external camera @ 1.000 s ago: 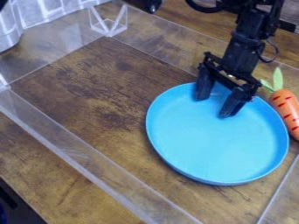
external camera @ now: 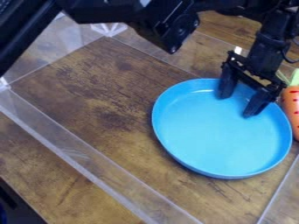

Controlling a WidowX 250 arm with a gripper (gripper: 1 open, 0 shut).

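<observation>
A round blue plate (external camera: 216, 131) fills the middle right of the view. My black gripper (external camera: 246, 92) hangs over the plate's back right rim, its fingers reaching down onto the plate. It holds nothing between the fingers. An orange toy carrot (external camera: 292, 118) lies just right of the plate, partly cut off by the frame edge.
Bare wooden surface (external camera: 82, 87) lies open to the left of the plate. Clear plastic edging (external camera: 82, 162) runs along the lower left. The dark arm spans the top of the view.
The plate has shifted slightly to the right with the gripper, and the arm has swung lower across the top. The carrot now shows less inside the frame.
</observation>
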